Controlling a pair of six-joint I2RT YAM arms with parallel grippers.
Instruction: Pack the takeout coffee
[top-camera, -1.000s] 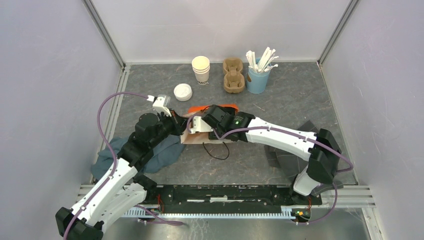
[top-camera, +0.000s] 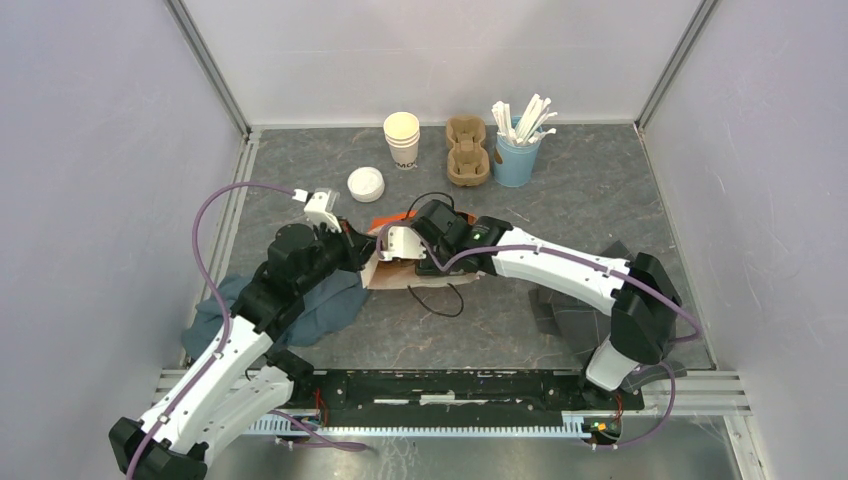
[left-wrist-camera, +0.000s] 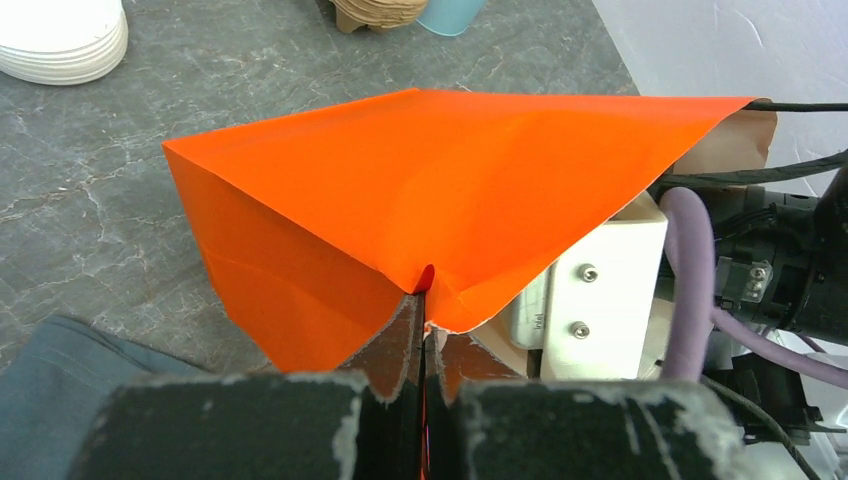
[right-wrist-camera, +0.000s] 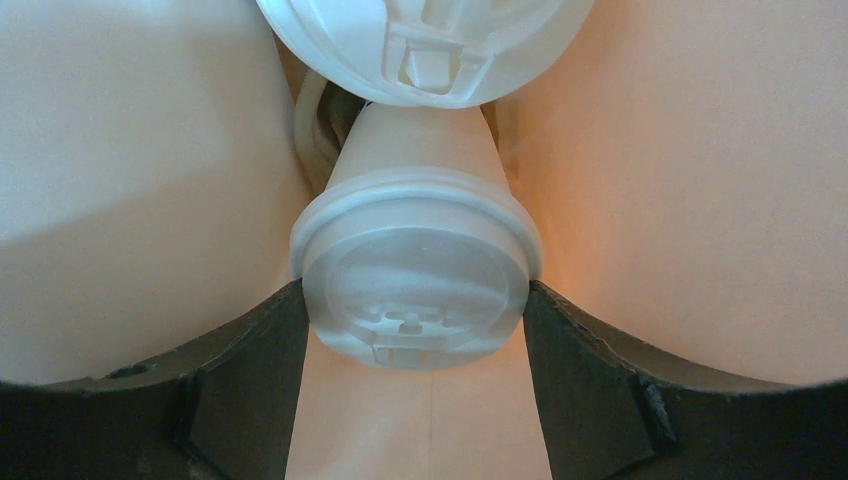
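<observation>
The paper bag, orange outside (left-wrist-camera: 440, 180) and pale inside (right-wrist-camera: 680, 200), stands open at the table's middle (top-camera: 425, 282). My left gripper is shut on its edge, the paper pinched at a small fold. Down inside the bag, my right gripper is shut on a lidded white cup (right-wrist-camera: 415, 290), a finger on each side of the lid. Beyond it in the right wrist view is a second lidded cup (right-wrist-camera: 430, 45). From above, the right arm hides both cups.
At the back stand stacked cups (top-camera: 402, 138), white lids (top-camera: 366, 184), a cardboard carrier (top-camera: 467, 150) and a blue bucket of wrapped sticks (top-camera: 515, 160). A blue cloth (top-camera: 335, 305) lies under the left arm and dark cloth (top-camera: 585, 325) at the right.
My right arm shifted a little toward the back of the table over the bag. The left gripper and bag edge moved slightly with it.
</observation>
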